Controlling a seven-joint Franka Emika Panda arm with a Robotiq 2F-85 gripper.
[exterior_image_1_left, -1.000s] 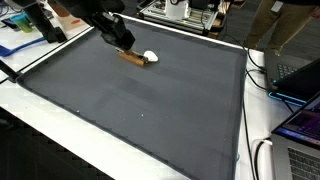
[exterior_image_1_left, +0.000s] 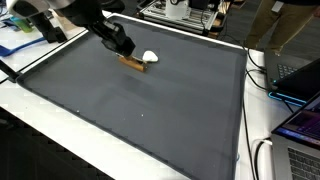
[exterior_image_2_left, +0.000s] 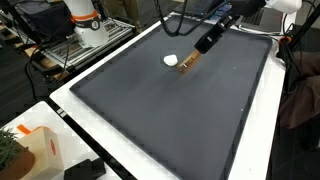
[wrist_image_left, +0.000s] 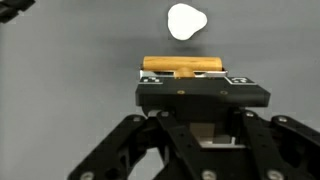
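Across my gripper's fingertips in the wrist view lies a wooden block (wrist_image_left: 183, 63), long and orange-brown. The gripper is shut on it, though its own housing hides much of the grip. In exterior view 1 the block (exterior_image_1_left: 132, 63) shows just under the gripper (exterior_image_1_left: 125, 53); in exterior view 2 the block (exterior_image_2_left: 186, 63) hangs tilted below the dark fingers. How far it is from the table cannot be told. Close beyond it, apart from the block, rests a white rounded piece (wrist_image_left: 186, 21), seen also as a white piece (exterior_image_1_left: 150, 56) on the table.
The dark grey table (exterior_image_1_left: 175, 105) is mostly bare, with wide free room in front. Laptops (exterior_image_1_left: 296, 140) and cables line the right side in exterior view 1. A potted plant (exterior_image_2_left: 12, 155) and an orange-and-white object (exterior_image_2_left: 42, 150) stand at the near left in exterior view 2.
My gripper and the block have shifted slightly, staying near the white piece, which has not moved. The arm above them has changed its pose a little.
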